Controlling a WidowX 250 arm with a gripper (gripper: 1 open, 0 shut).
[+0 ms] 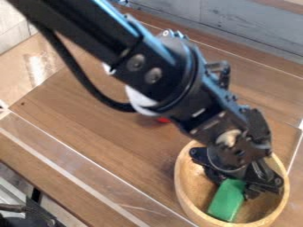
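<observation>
My gripper (236,173) is low inside a round wooden bowl (193,204) at the bottom right, shut on a green block (225,202), whose lower part shows below the fingers. The arm hides much of the bowl's back and whatever else lies there.
A small red object (162,121) is mostly hidden behind the arm at mid-table. The wooden table (95,142) is otherwise clear to the left, with a grey wall (236,35) at the back.
</observation>
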